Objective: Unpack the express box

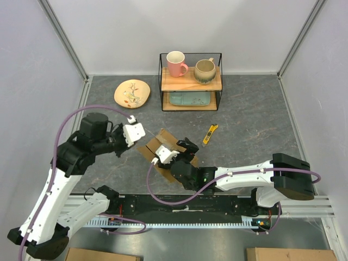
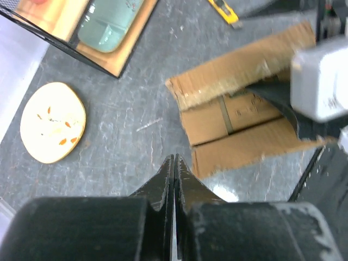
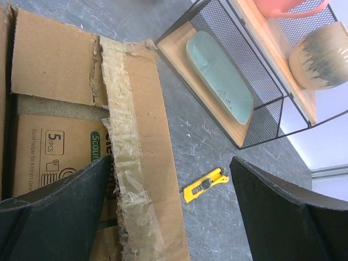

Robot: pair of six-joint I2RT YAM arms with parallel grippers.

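Observation:
The brown express box (image 2: 244, 117) stands with flaps raised near the table's front, largely covered by the right arm in the top view. Within its opening in the right wrist view is a printed brown carton (image 3: 54, 144). A taped flap (image 3: 144, 147) runs between the spread fingers of my right gripper, which is open. One of its fingers (image 3: 79, 198) is over the box opening, the other outside. My left gripper is shut with nothing visible between its fingers, raised to the left of the box. A yellow cutter (image 1: 210, 135) lies right of the box.
At the back stands a two-level rack (image 1: 191, 103) with a pink mug (image 1: 175, 64), a beige mug (image 1: 205, 70) and a green tray (image 1: 190, 98). A flowered plate (image 1: 132, 93) lies at the back left. The right side of the table is clear.

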